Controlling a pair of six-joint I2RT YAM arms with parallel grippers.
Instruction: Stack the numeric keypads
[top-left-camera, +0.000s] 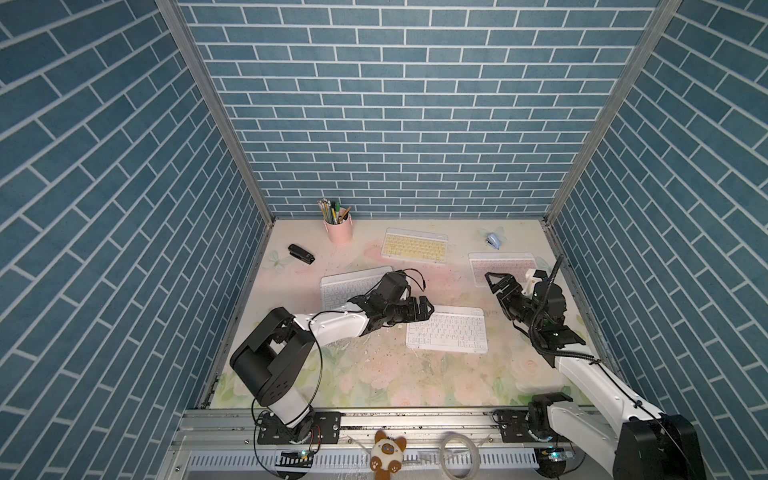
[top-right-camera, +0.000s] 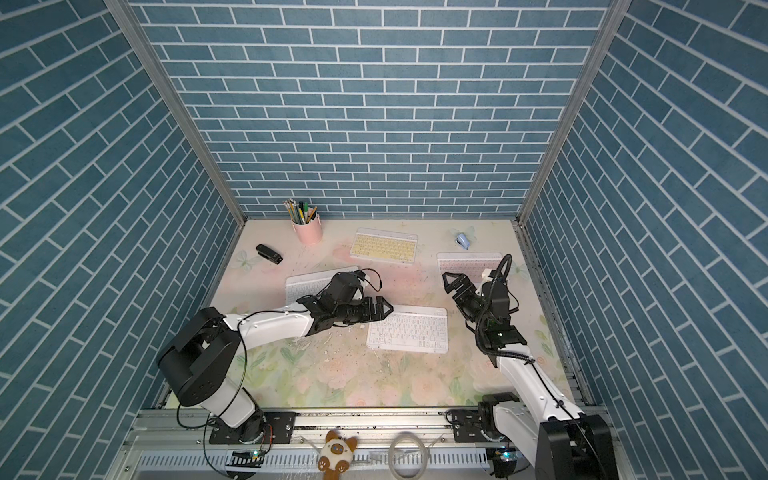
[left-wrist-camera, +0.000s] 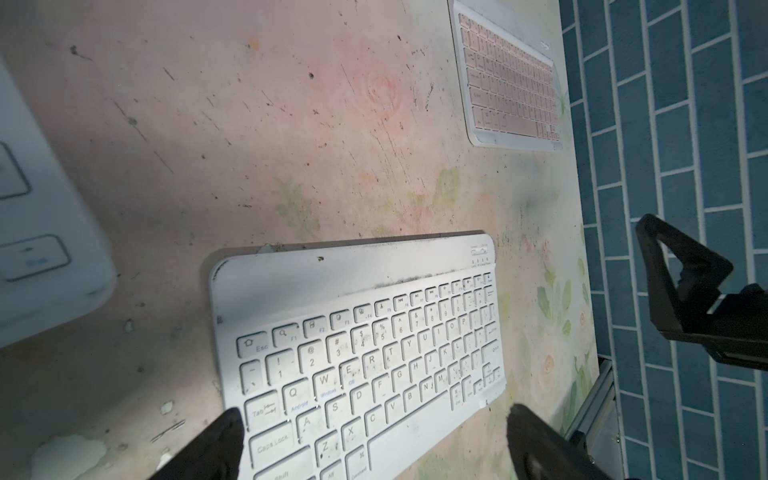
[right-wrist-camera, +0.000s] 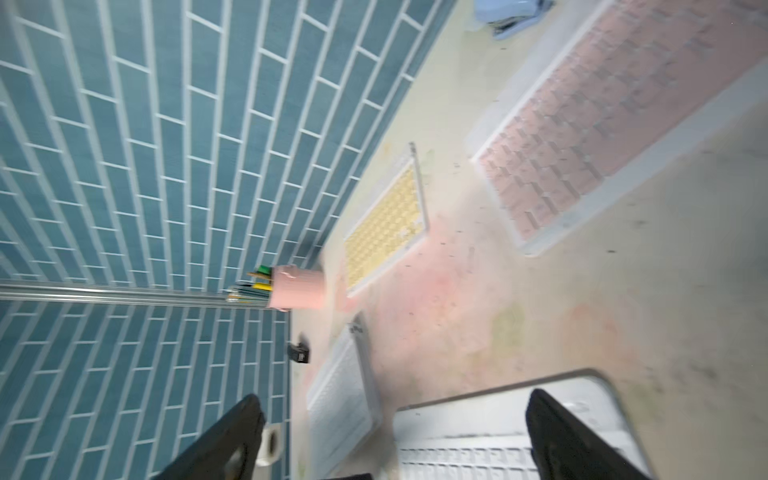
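Observation:
A white keyboard lies flat at the middle, my left gripper over its left back corner; in the left wrist view its dark fingers are apart with nothing between them. Another white keyboard lies to the left, partly hidden by my left arm. A yellow-keyed keyboard lies at the back middle, a pink-keyed keyboard at the right. My right gripper stands open near the pink keyboard's front left; its wrist view is blurred, with nothing between the fingers.
A pink pen cup and black stapler stand at the back left, a small blue object at the back right. The front of the table is mostly clear.

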